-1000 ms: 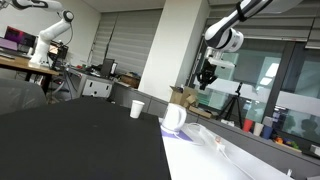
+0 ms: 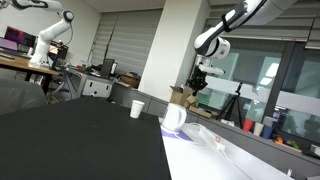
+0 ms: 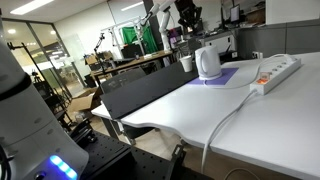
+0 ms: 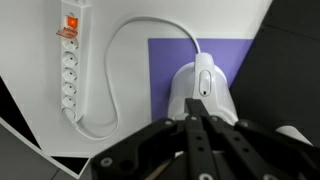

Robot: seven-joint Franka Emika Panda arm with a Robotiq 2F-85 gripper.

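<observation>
In exterior view 1 my gripper [image 2: 194,92] hangs in the air above the table, higher than the white kettle [image 2: 174,118] and clear of it. Seen from the wrist, the kettle [image 4: 186,82] lies partly behind my gripper, which is shut with nothing showing between its fingers. The kettle stands upright on a purple mat [image 4: 167,65]. A white cup [image 3: 187,64] is beside it on the dark surface, and part of that cup [image 4: 292,132] shows at the wrist view's lower right.
A white power strip [image 4: 69,75] with an orange switch lies apart from the kettle, its white cable [image 4: 108,75] looping across the table. The white tabletop [image 3: 205,112] has a wide bare stretch at the front. The dark surface [image 2: 95,130] looks mostly clear.
In exterior view 1 my arm and gripper have shifted left and slightly down in the picture. Kettle and cup have stayed in place.
</observation>
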